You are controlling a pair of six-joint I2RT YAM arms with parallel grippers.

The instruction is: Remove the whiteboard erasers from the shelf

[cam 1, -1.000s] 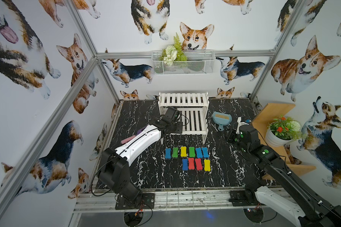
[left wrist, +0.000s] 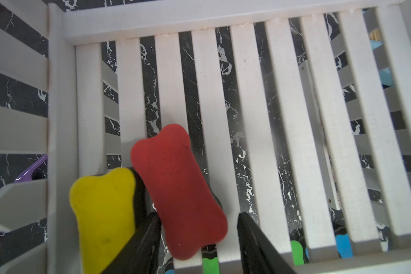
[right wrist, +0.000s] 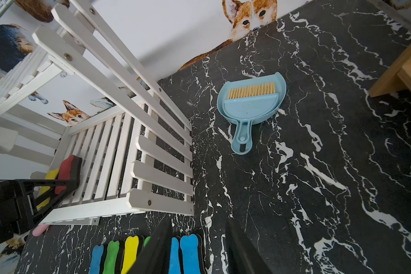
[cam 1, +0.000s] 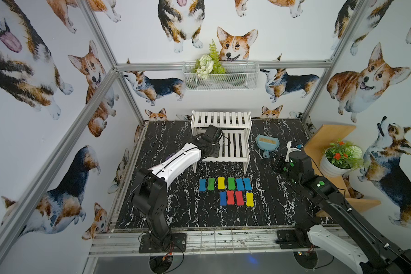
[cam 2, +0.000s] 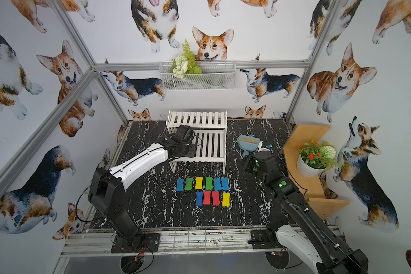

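Observation:
On the left side of the white slatted shelf [cam 1: 233, 159] lie a red eraser [left wrist: 178, 191] and a yellow eraser [left wrist: 105, 214], the red one slanted beside the yellow. My left gripper is part open over the red eraser's near end, its fingers [left wrist: 141, 246] spread to either side and not closed on it. From the top views the arm hides both erasers. Out to the right of the shelf, my right gripper hangs over the table, part open with nothing held. Several erasers, such as a green one [cam 1: 211, 184], lie in two rows before the shelf.
A blue dustpan with brush [right wrist: 251, 102] lies right of the shelf. Further right stands a wooden stand [cam 1: 324, 137] with a potted plant [cam 1: 335, 165]. Bare marble table [cam 1: 274, 201] shows right of the eraser rows.
My left arm has shifted slightly right and further over the shelf. The purple and pink item beside it is now mostly hidden by the arm. My right arm looks unmoved.

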